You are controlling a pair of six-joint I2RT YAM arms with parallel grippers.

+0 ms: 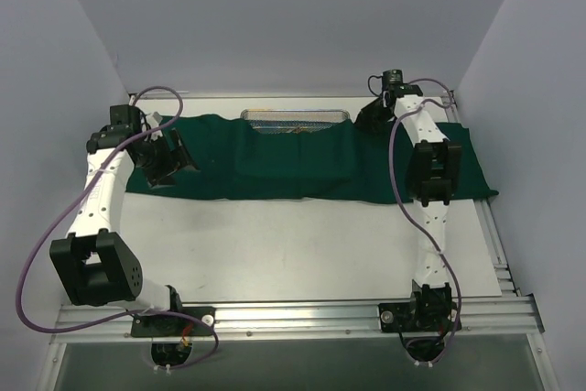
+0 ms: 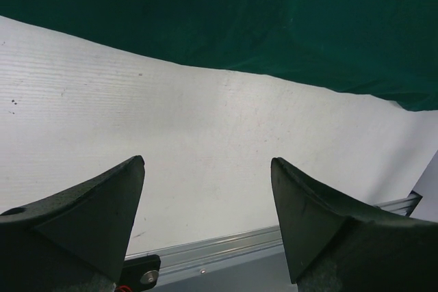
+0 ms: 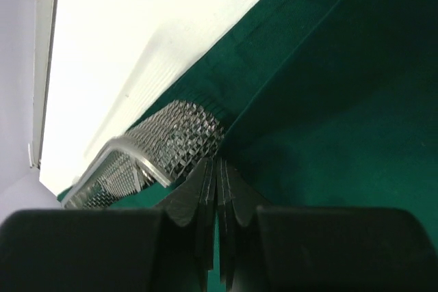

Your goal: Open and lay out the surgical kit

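A dark green cloth [image 1: 302, 171] is spread across the back of the table, its middle over part of a metal mesh tray [image 1: 292, 114]. In the right wrist view the mesh tray [image 3: 164, 138] shows beside a fold of green cloth [image 3: 342, 114]. My right gripper is shut at that fold, by the tray's corner; whether cloth is between its fingertips is unclear. My left gripper [image 1: 179, 157] is open above the cloth's left part. In the left wrist view the left gripper has nothing between its fingers, with the cloth's front edge [image 2: 226, 59] ahead.
The front half of the white table [image 1: 302, 254] is clear. Grey walls stand at the back and both sides, and a metal rail [image 1: 293, 313] runs along the front.
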